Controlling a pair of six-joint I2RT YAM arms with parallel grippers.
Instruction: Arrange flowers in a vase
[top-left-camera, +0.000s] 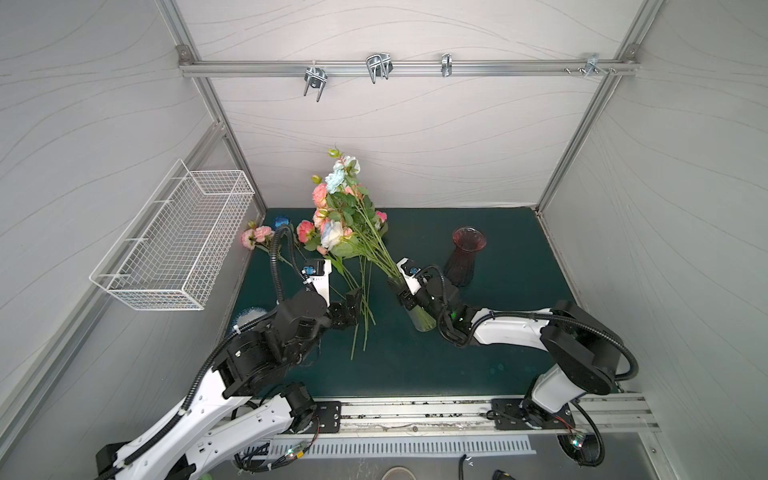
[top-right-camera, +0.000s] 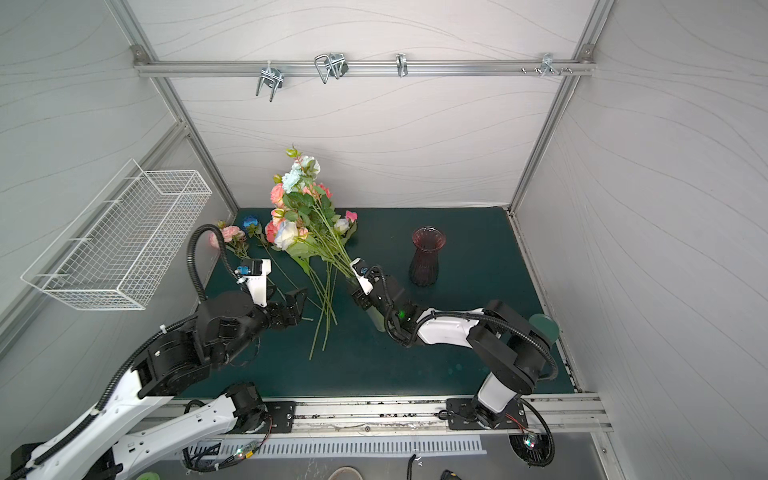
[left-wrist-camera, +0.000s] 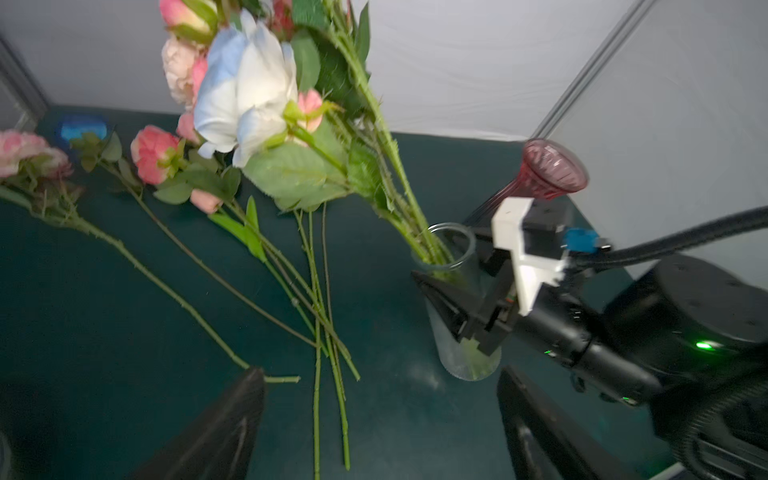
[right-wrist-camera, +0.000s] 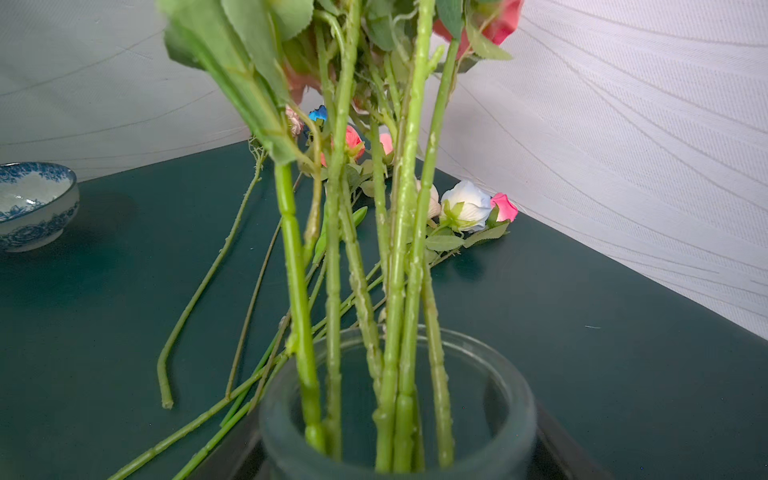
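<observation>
My right gripper is shut on the clear vase (left-wrist-camera: 468, 352), which holds a bouquet of pink, white and pale blue flowers (top-left-camera: 344, 208) tilted to the left. In the right wrist view the vase rim (right-wrist-camera: 504, 392) surrounds the green stems. My left gripper (top-left-camera: 348, 308) is open and empty over loose flowers (left-wrist-camera: 152, 152) lying on the left of the table, its fingers blurred at the bottom of the left wrist view. A red vase (top-right-camera: 425, 260) stands at the back right.
A blue-and-white bowl (right-wrist-camera: 40, 228) sits on the table at the left. A wire basket (top-left-camera: 140, 284) hangs on the left wall. The right and front parts of the dark table (top-left-camera: 520, 288) have free room.
</observation>
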